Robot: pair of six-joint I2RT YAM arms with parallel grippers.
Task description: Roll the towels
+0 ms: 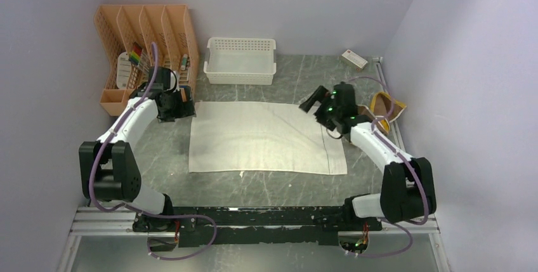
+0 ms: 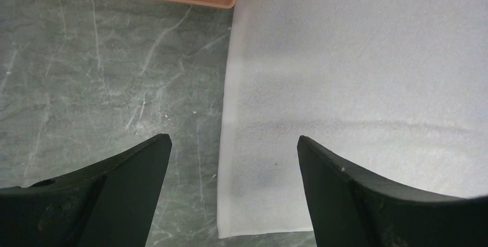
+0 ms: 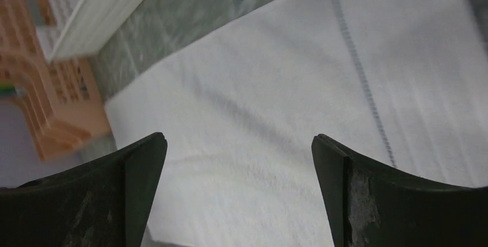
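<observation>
One white towel [image 1: 254, 139] lies spread flat on the grey table, with a dark stripe near its right end. At its far left corner my left gripper [image 1: 191, 102] hovers, open and empty; the left wrist view shows the towel's left edge [image 2: 230, 143] running between the two fingers. Over the towel's far right part hangs my right gripper [image 1: 306, 97], also open with nothing held. In the right wrist view the cloth [image 3: 253, 103] stretches beneath the spread fingers, its stripe slanting to the right side.
Behind the towel stands an empty white basket [image 1: 240, 63]. An orange divided rack [image 1: 149, 37] fills the back left, close to my left gripper. A small white box [image 1: 354, 60] sits at the back right, and a yellow-edged fabric bin [image 1: 388, 106] lies behind my right arm. Bare table shows in front.
</observation>
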